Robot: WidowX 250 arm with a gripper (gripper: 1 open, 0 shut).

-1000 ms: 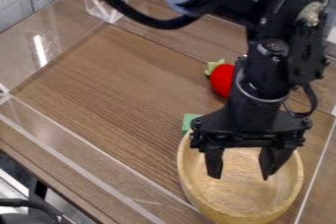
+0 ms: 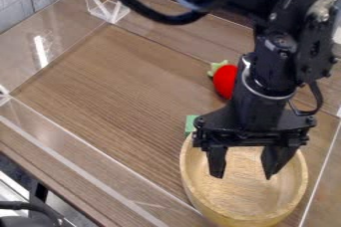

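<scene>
The black gripper (image 2: 248, 151) hangs over a light wooden bowl (image 2: 242, 201) at the lower right, its two fingers spread apart and open, with nothing seen between them. The bowl looks empty where visible; its back part is hidden by the gripper. A red object (image 2: 225, 80) with green at its top sits behind the arm, partly covered. A small green item (image 2: 192, 123) shows just left of the gripper, mostly hidden.
The wooden table (image 2: 100, 92) is clear across its middle and left. A clear plastic piece (image 2: 104, 2) stands at the upper left edge. Black cables cross the top and lie at the lower left corner.
The gripper and arm have shifted very slightly over the bowl; otherwise the scene looks the same.
</scene>
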